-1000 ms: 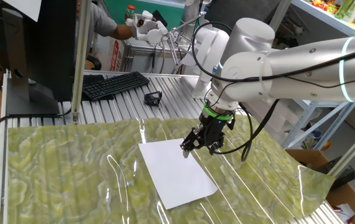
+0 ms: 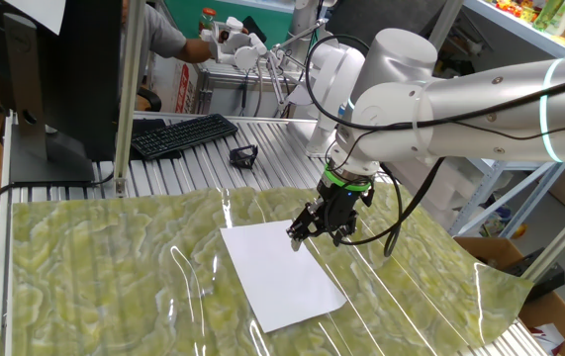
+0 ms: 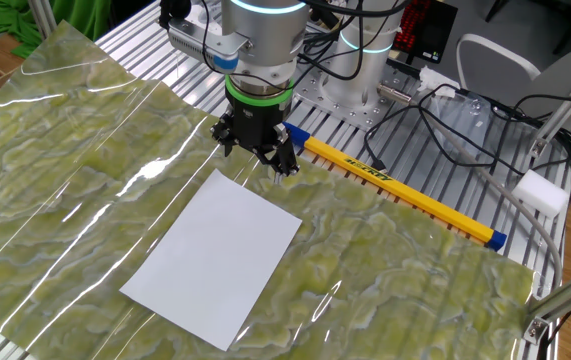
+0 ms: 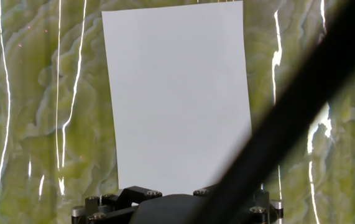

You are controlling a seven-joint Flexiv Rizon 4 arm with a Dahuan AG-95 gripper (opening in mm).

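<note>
A blank white sheet of paper [image 2: 280, 275] lies flat on the green marbled mat [image 2: 104, 267]. It also shows in exterior view 2 as a white sheet [image 3: 215, 258], and fills the middle of the wrist view as a pale sheet [image 4: 177, 93]. Above the sheet's edge nearest the arm's base in exterior view 2 hangs my black gripper [image 3: 257, 162], pointing down. Its fingers are spread apart and nothing shows between them. In the wrist view the gripper covers the bottom edge, overlapping the paper's lower end; a dark cable crosses at right.
A yellow bar with blue ends [image 3: 395, 185] lies along the mat's edge near the arm's base. A keyboard [image 2: 185, 135] and a small black object [image 2: 243, 156] rest on the slatted table behind. Much of the mat around the paper is clear.
</note>
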